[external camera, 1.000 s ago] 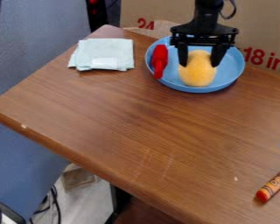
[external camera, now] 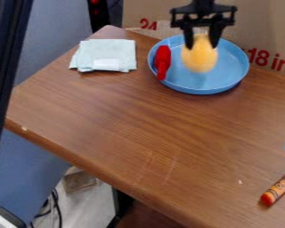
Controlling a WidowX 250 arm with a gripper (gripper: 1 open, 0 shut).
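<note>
My gripper [external camera: 202, 32] is at the top of the view, blurred, over a blue plate [external camera: 205, 82] near the back of the table. Directly under it is a soft-looking yellow object [external camera: 199, 59], raised toward the plate's back and seemingly held by the fingertips, though the blur hides the grip. A red object [external camera: 162, 64], long and narrow, rests on the left part of the plate.
A folded pale cloth [external camera: 103, 55] lies left of the plate. An orange-red tube [external camera: 278, 185] lies at the right front edge. The wooden table [external camera: 133, 134] is clear in the middle. Cardboard stands behind.
The gripper has moved up from over the plate's middle, and the yellow object has risen with it.
</note>
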